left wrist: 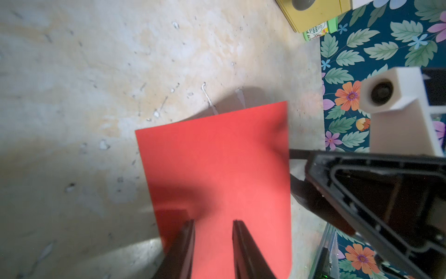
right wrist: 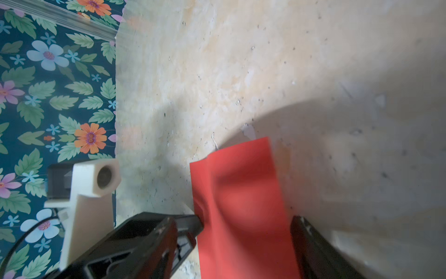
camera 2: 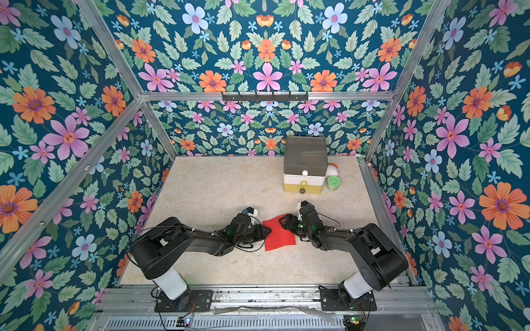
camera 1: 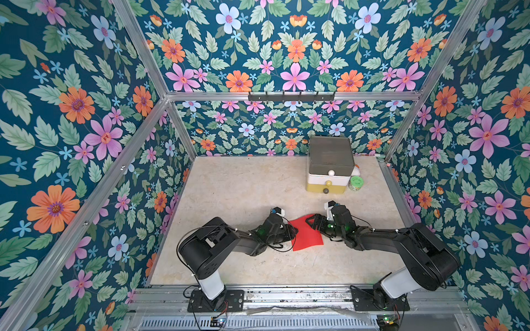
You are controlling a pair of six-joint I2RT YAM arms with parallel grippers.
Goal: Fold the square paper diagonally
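The red paper (camera 1: 307,238) lies between my two arms on the pale table; its far edge stands off the surface with a shadow behind it in the left wrist view. My left gripper is shut on the paper's left part, its fingertips close together with red between them. Over the right far part of the paper, my right gripper stands open, fingers well apart. A crease or bend runs along the paper (right wrist: 241,195) in the right wrist view. The paper's near part is hidden in both wrist views.
A small drawer box (camera 1: 330,160) stands behind at the right, with a green-lidded jar (camera 1: 356,182) beside it. The table (camera 1: 243,182) is clear at the back left and in front of the paper.
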